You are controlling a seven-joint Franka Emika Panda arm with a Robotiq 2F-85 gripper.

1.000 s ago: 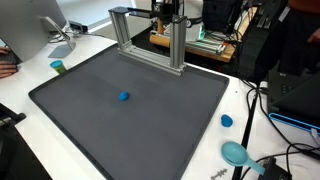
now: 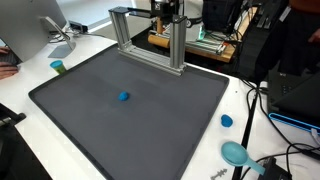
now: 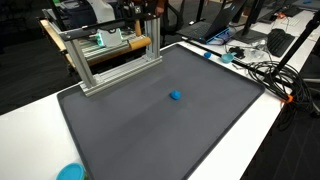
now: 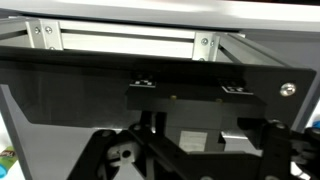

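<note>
A metal frame point(image 2: 152, 52) with a black upper part point(image 2: 133, 12) stands at the back of the dark mat. In the wrist view, a glossy black panel point(image 4: 60, 88) runs across the picture, with pale metal rails behind it. My gripper is close in front of this panel, its dark fingers point(image 4: 272, 140) apart at the lower left and right. I see nothing held between them. Exterior view 1 shows only a dark part of the arm at the top edge, by the frame. On the mat lies a small blue object point(image 2: 124, 96).
The grey mat point(image 2: 150, 130) is otherwise clear. Right of it are a blue disc point(image 2: 226, 121), a teal bowl point(image 2: 240, 155) and loose cables. At the far left stands a green container with a blue top point(image 2: 58, 67). A wooden-edged unit point(image 2: 200, 42) sits behind the frame.
</note>
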